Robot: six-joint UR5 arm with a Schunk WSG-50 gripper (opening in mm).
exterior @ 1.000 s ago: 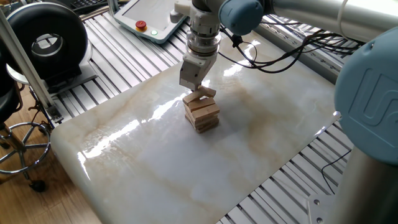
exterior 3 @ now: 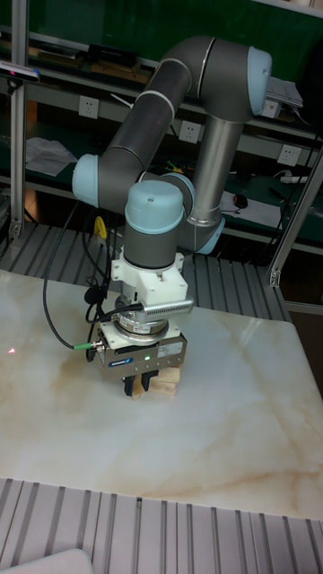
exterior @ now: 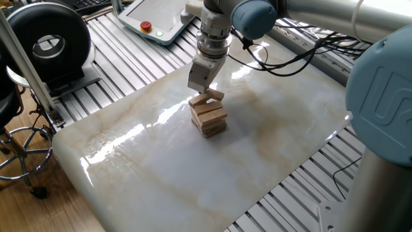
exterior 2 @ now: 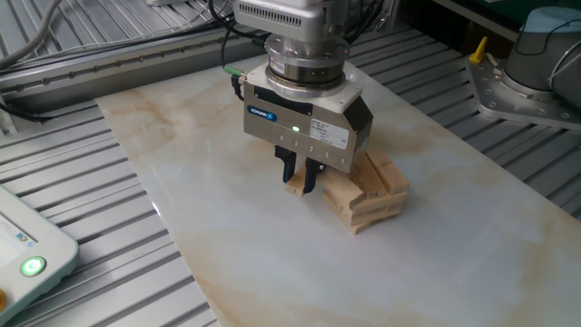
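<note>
A small stack of wooden blocks [exterior: 211, 119] stands on the marbled board, its layers somewhat uneven. On top, one loose block [exterior: 198, 100] lies askew, and another block [exterior: 215, 95] sits behind it, near the gripper. My gripper [exterior 2: 300, 183] points down at the stack's edge, its two black fingers [exterior 2: 313, 175] spaced apart. The end of a wooden block [exterior 2: 295, 189] shows between or just behind the fingertips; whether they grip it cannot be told. In the third view the gripper [exterior 3: 141, 387] partly covers the stack [exterior 3: 164, 385]. The fingers are hidden in the first view.
The glossy board [exterior: 148, 174] is clear around the stack. A teach pendant [exterior: 154, 18] with a red button lies at the back edge. Black cables [exterior: 309, 55] hang by the arm on the far right side.
The gripper has shifted slightly to the right over the last second. The top blocks seem to have moved a very little near it; the lower stack stays put.
</note>
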